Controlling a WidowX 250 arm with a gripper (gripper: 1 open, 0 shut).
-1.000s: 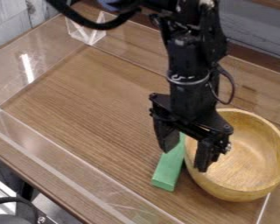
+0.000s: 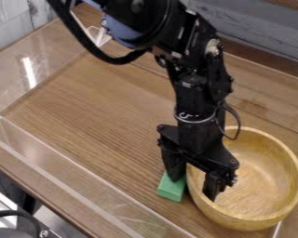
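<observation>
My black gripper (image 2: 193, 163) hangs low in the middle right of the camera view, open, its fingers over a green block (image 2: 171, 190) and at the left rim of a yellow bowl. The green block lies on the wooden table just left of the bowl (image 2: 256, 209), its upper part hidden behind the gripper. Whether the fingers touch either thing I cannot tell. The bowl looks empty where it is visible.
The wooden table (image 2: 83, 121) is clear to the left. A clear plastic edge runs along the left side, with a dark cable at the lower left. The back is partly hidden by the arm.
My gripper has shifted slightly and now covers more of the green block's upper part. The green block shows little change in place, but the bowl has moved toward the front.
</observation>
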